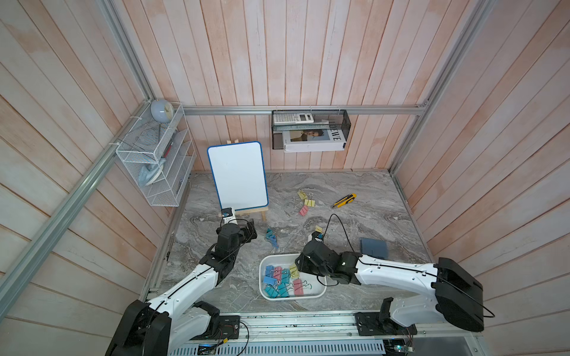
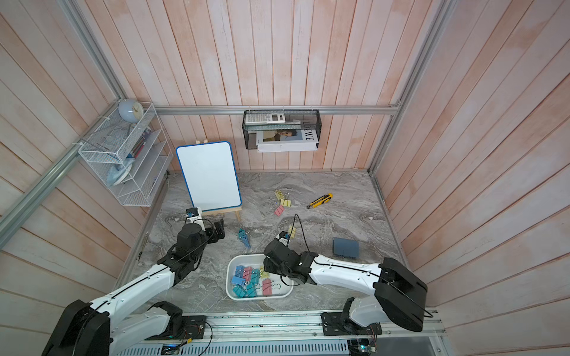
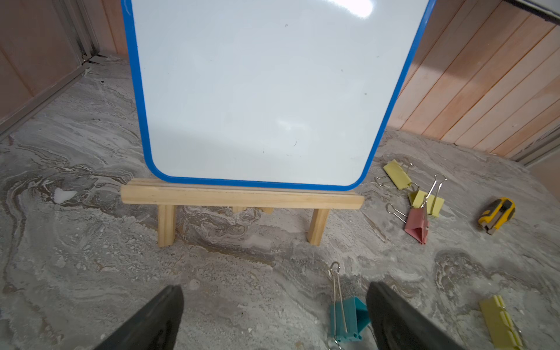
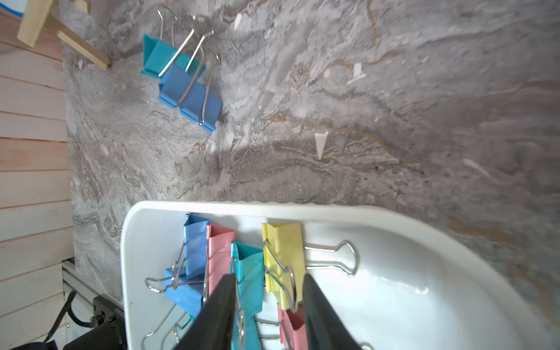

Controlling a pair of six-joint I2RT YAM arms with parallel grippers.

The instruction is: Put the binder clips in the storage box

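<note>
The white storage box (image 1: pixel 314 290) holds blue, teal, pink and yellow binder clips (image 4: pixel 283 262). My right gripper is over the box, its blurred fingertips part open near those clips. My left gripper stands open before the whiteboard, nothing between its fingers. Loose on the table are teal and blue clips (image 4: pixel 186 96) left of centre, yellow (image 3: pixel 396 173) and pink (image 3: pixel 417 226) clips farther back, and another yellow clip (image 3: pixel 498 320).
A whiteboard (image 1: pixel 237 175) on a wooden easel stands at back left. A yellow cutter (image 1: pixel 343 200) and grey pad (image 1: pixel 373 248) lie on the right. A wire shelf (image 1: pixel 154 166) hangs at left.
</note>
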